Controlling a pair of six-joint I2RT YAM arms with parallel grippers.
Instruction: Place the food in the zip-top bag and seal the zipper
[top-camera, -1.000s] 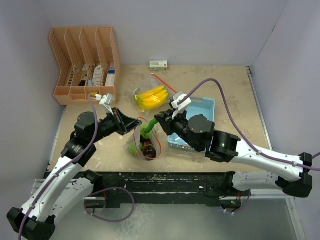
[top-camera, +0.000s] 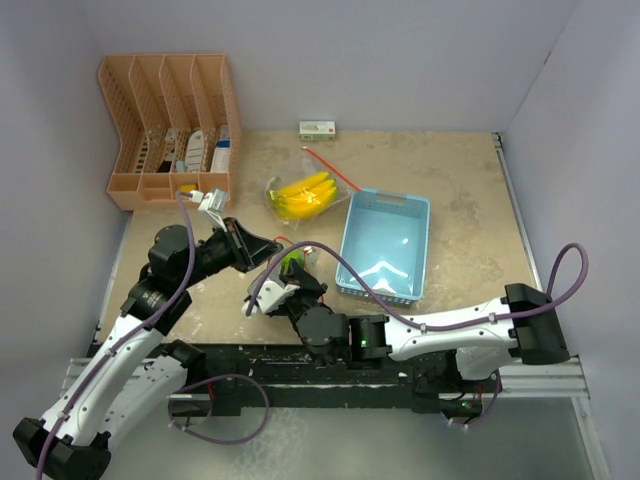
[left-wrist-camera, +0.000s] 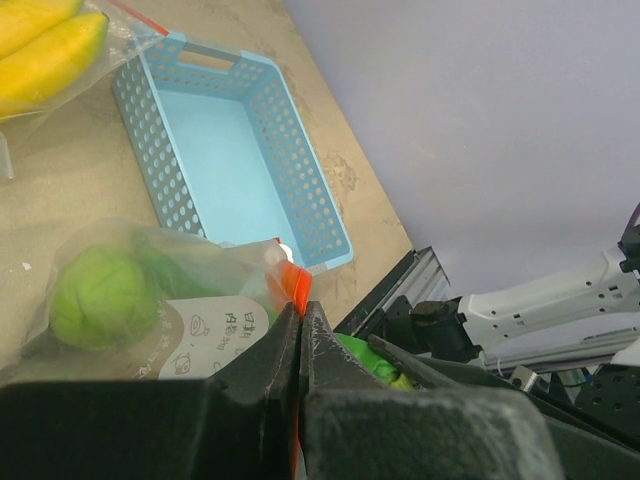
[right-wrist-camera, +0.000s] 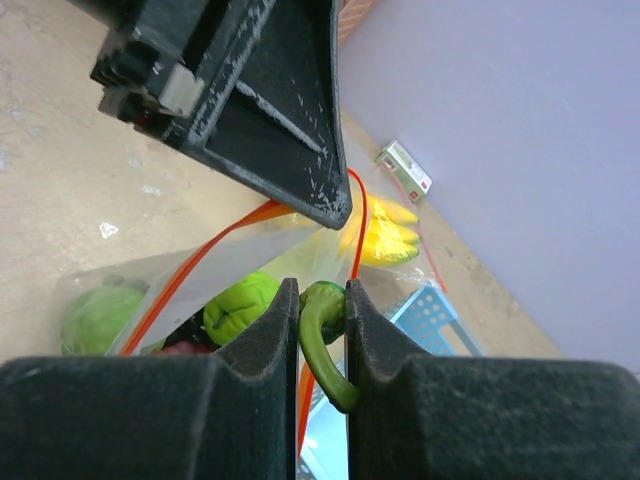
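Observation:
The clear zip bag with an orange-red rim (right-wrist-camera: 178, 278) stands open, its mouth facing my right gripper. My left gripper is shut on the bag's rim, pinching the orange strip. Inside the bag lie a round green item (left-wrist-camera: 104, 297) and another green piece (right-wrist-camera: 240, 306), with something dark red behind. In the right wrist view, my right gripper is shut on a green pepper-like vegetable (right-wrist-camera: 322, 345), its curved stem toward the camera, right at the bag's opening. From above, the right arm hides most of the bag.
A second zip bag with yellow bananas (top-camera: 303, 197) lies behind. The blue basket (top-camera: 346, 270) stands empty to the right. A peach divided rack (top-camera: 122, 190) is at the back left, a small box (top-camera: 317, 130) by the back wall. The right-hand tabletop is otherwise clear.
My right gripper has swung left and toward the front with the green vegetable, from the bag's right side to over its mouth. The left arm has stayed still.

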